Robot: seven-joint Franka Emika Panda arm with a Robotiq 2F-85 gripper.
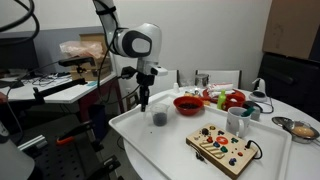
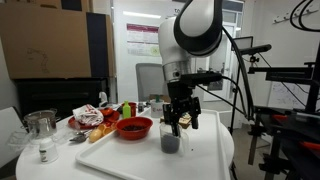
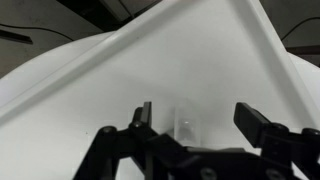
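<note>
My gripper is open low over the near left part of the white tray (image 1: 151,160). In the wrist view, a faint, clear object (image 3: 186,128) shows between and below the fingers; its outline is hard to make out, and I cannot tell whether they touch it. Exterior view 1 has a grey, see-through cup (image 1: 160,117) upright on the tray, just right of the gripper (image 1: 145,108). From the other side, the same cup (image 2: 169,143) stands close to the gripper, which partly overlaps it.
Behind the cup is a red bowl (image 1: 188,105). A wooden board with small parts (image 1: 222,147) and a white mug (image 1: 238,123) occupy the tray's right side. Pots and bottles crowd the back. The tray's front is bare.
</note>
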